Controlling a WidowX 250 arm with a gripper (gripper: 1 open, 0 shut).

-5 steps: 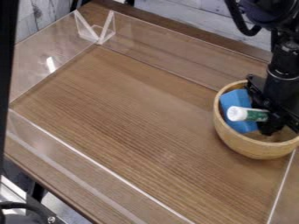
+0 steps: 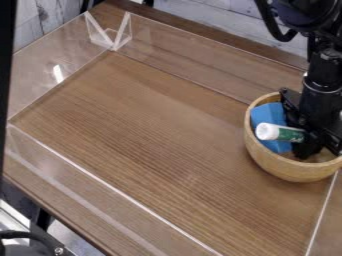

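A wooden bowl (image 2: 289,166) sits at the right of the table, holding a blue object (image 2: 266,116) and a white cylindrical item with a green band (image 2: 275,132). My black gripper (image 2: 310,136) reaches down into the bowl from the upper right, over and beside these items. Its fingertips are dark and mostly hidden among the contents, so what lies between them is unclear.
The wooden tabletop (image 2: 134,130) is clear to the left and front. Clear plastic rails line its edges, with a white bracket at the upper left. Black cables hang at the bottom left.
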